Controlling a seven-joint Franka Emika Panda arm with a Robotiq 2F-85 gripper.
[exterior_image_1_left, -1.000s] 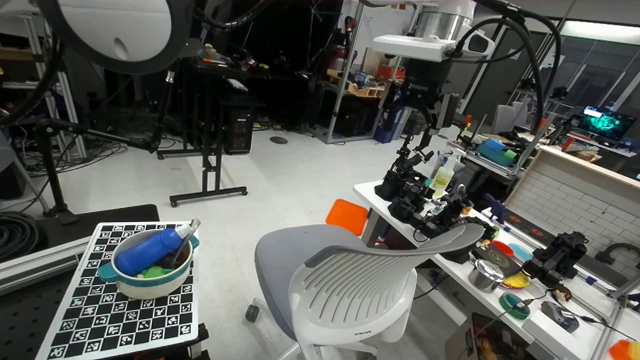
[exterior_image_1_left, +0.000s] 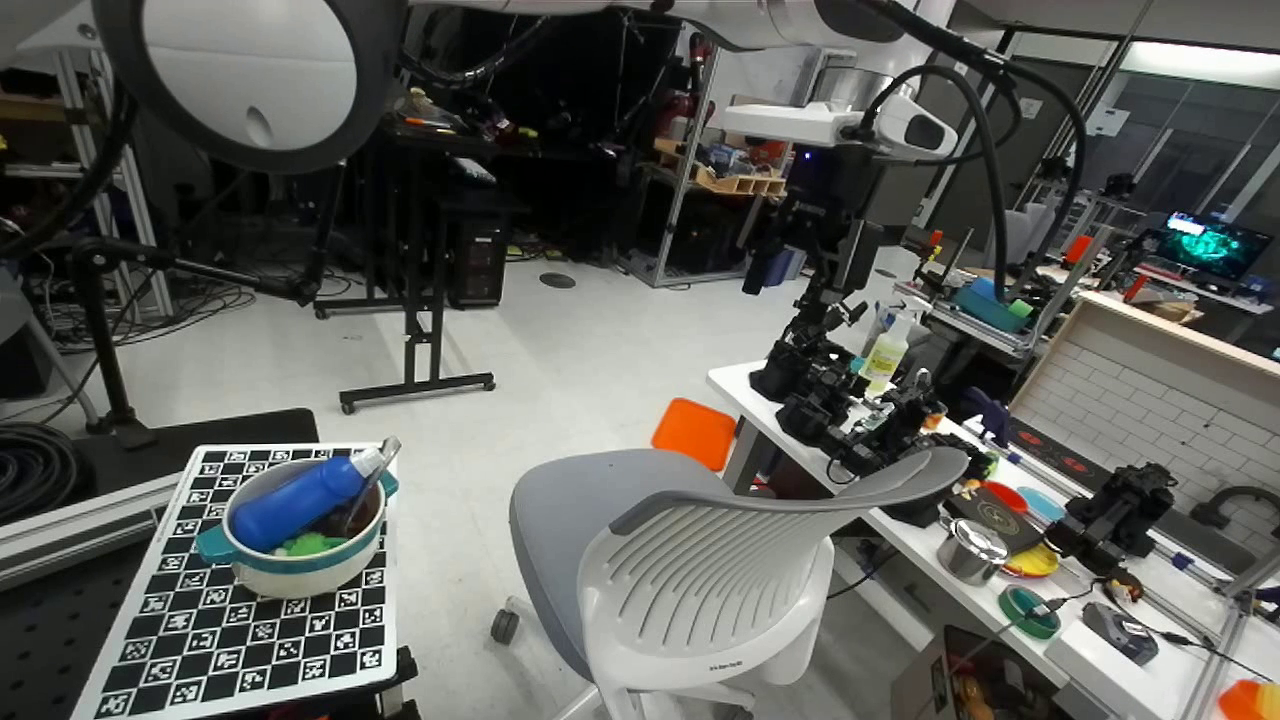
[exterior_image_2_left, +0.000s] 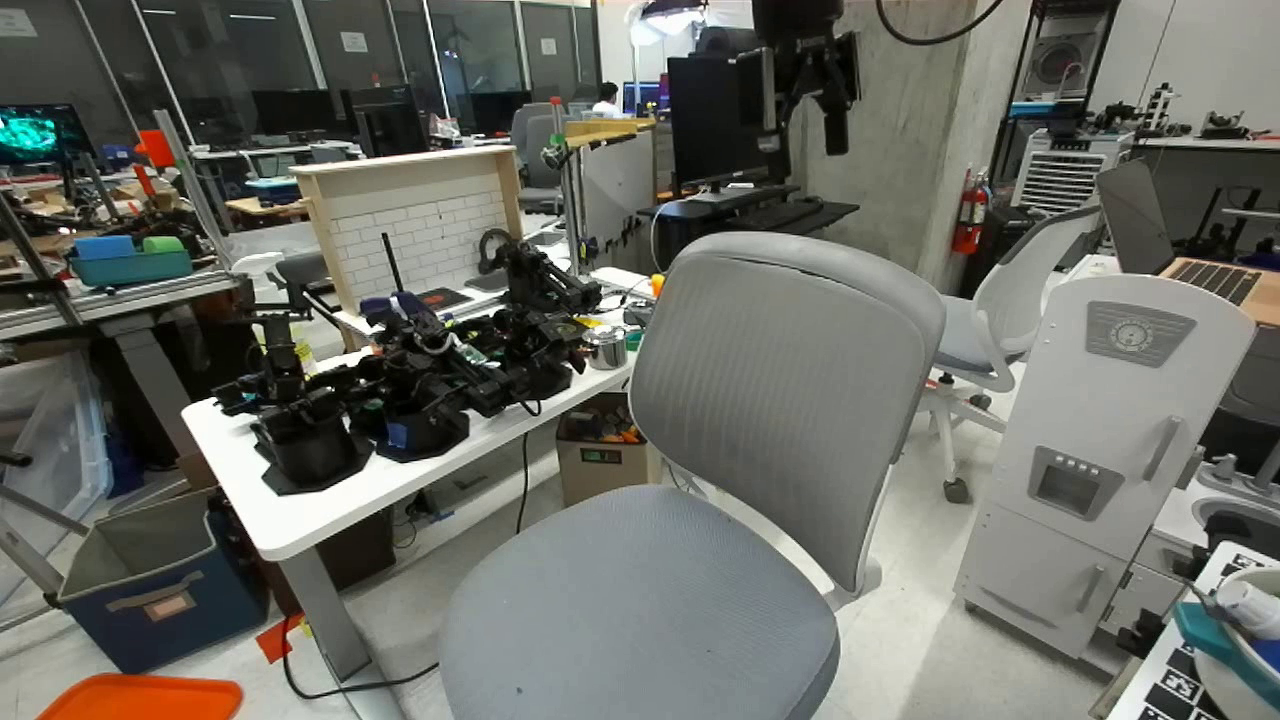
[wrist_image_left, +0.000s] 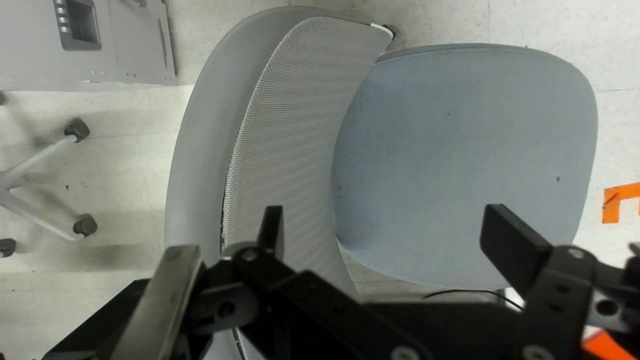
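My gripper stands open, its two dark fingers wide apart and nothing between them. In the wrist view it hangs over a grey office chair, whose seat (wrist_image_left: 462, 162) and curved backrest (wrist_image_left: 282, 132) lie below. Exterior view 1 has the gripper (exterior_image_1_left: 806, 266) in the air at upper right, above the far end of the white table as seen there. At the top of exterior view 2 the gripper (exterior_image_2_left: 810, 108) appears partly cropped, clear of the chair backrest (exterior_image_2_left: 780, 384).
A pot (exterior_image_1_left: 306, 570) holding a blue bottle (exterior_image_1_left: 296, 502) and other items rests on a checkered board (exterior_image_1_left: 174, 624). Black robot arms (exterior_image_2_left: 414, 396) and dishes crowd the white table (exterior_image_2_left: 270, 510). A toy fridge (exterior_image_2_left: 1092, 444) stands beyond the chair. Open floor (exterior_image_1_left: 564, 360) lies between.
In exterior view 1 my gripper has moved left and somewhat lower, and its fingers look farther apart. The arm's large round joint has shifted right and down. Chair, pot and table look unchanged.
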